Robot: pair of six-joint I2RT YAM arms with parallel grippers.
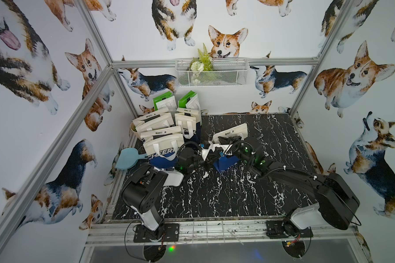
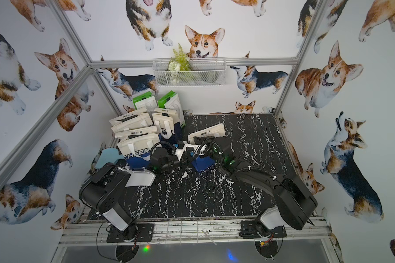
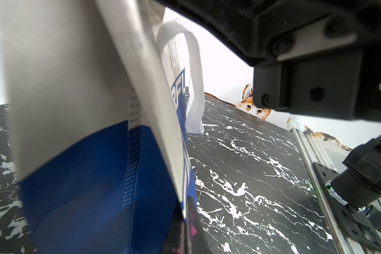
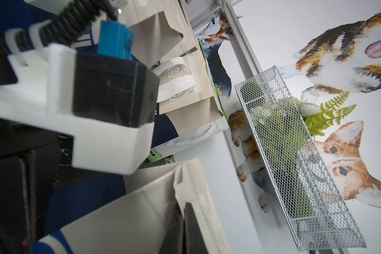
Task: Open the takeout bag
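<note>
A cream and blue takeout bag stands upright on the dark tabletop, largely hidden by both arms in the top views. In the left wrist view, my left gripper is shut at a thin vertical edge of this bag; the paper edge runs down between its fingertips. The right wrist view has my right gripper shut over the bag's creased side edge near the top, with thin paper entering between its tips. A white handle strap hangs off the bag's front face. How wide the mouth stands is hidden.
Several similar bags crowd the left side of the table. A light blue paddle-like object lies at the left edge. A wire basket hangs on the back wall. The table's right side is clear.
</note>
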